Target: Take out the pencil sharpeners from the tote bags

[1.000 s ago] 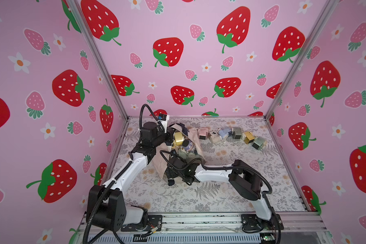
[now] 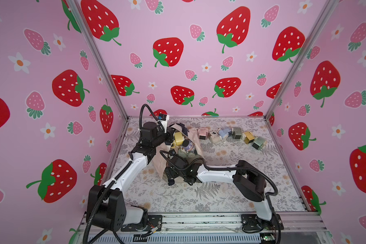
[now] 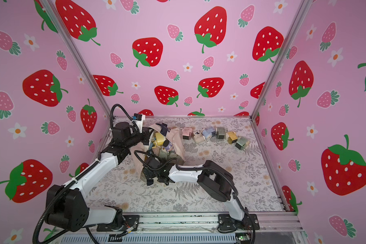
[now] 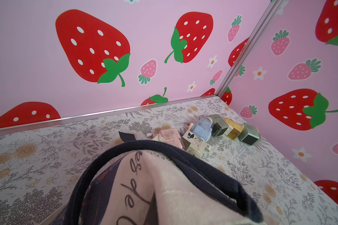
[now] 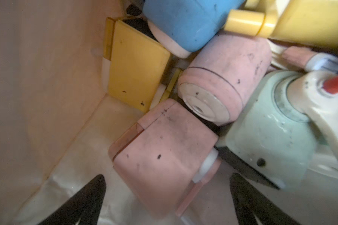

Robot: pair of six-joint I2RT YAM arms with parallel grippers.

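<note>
A beige tote bag holds sharpeners. My left gripper is at its upper edge, shut; its wrist view shows bag fabric and a dark strap, with the fingers hidden. My right gripper is down inside the bag, open around a pink boxy sharpener, not closed on it. Beside that sit a pink round sharpener, a mint one with white crank, yellow ones and a blue one.
A row of sharpeners, among them pink, pale blue, dark green, yellow and green, stands at the back right. The table is clear in front of them.
My right arm is a little further right than it was a second ago. The left arm is unchanged.
</note>
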